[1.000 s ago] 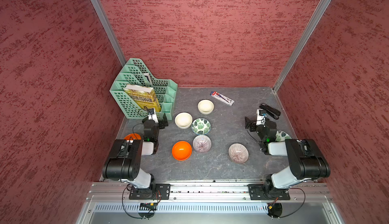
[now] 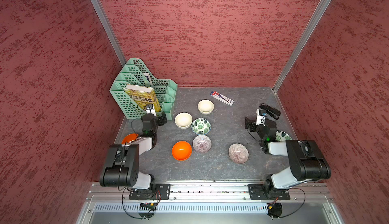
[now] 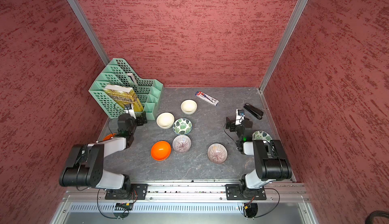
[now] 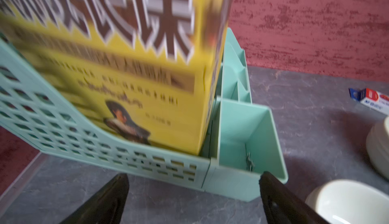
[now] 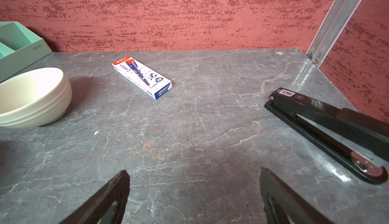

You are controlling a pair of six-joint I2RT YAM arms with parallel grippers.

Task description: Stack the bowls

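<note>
Two cream bowls stand apart, one at the back middle (image 2: 205,106) and one nearer the left (image 2: 183,120). A green leaf-patterned bowl (image 2: 201,126) sits close to a purple-striped bowl (image 2: 201,143); another striped bowl (image 2: 238,153) is to the right. One orange bowl (image 2: 181,150) lies in front, while a second orange bowl (image 2: 129,138) is partly hidden by the left arm. Behind the right arm shows a second leaf bowl (image 2: 282,135). My left gripper is open before the rack, and my right gripper is open over bare table; both are empty.
A mint file rack (image 4: 239,179) with a yellow book (image 4: 162,102) fills the back left, close to my left gripper. A black stapler (image 5: 328,130) lies at the right, a small box (image 5: 141,76) at the back. Table around the right striped bowl is clear.
The left arm has shifted slightly left and its gripper a little toward the rack. The right arm looks almost unchanged, and the bowls stay in place.
</note>
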